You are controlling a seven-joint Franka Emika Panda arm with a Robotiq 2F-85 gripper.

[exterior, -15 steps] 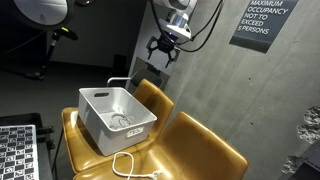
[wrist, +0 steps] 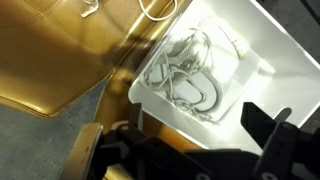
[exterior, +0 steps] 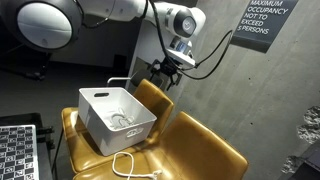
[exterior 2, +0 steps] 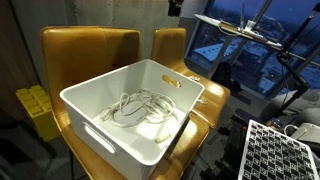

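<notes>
A white bin (exterior: pixel 93 101) stands on a tan chair seat, with a loosely coiled white cord (exterior 2: pixel 145 105) lying on its floor. Another white cable (exterior: pixel 124 156) rests on the neighbouring tan seat, its plug end toward the front; part of it shows at the top of the wrist view. Above the bin's far side hangs my gripper (exterior: pixel 168 73), open and empty. From the wrist camera, the gripper's dark fingers (wrist: pixel 86 153) are spread wide apart, with the bin and the cord (wrist: pixel 184 70) below them.
Tan chair backs (exterior: pixel 205 147) rise behind the seats. A white grid panel (exterior 2: pixel 277 153) is at the right in the second exterior view, and a yellow object (exterior 2: pixel 38 112) stands on the floor at the left. The bin's middle has open space above it.
My gripper has come down toward the bin, and the arm now reaches in lower across the top of the view. The bin and cables have not moved.
</notes>
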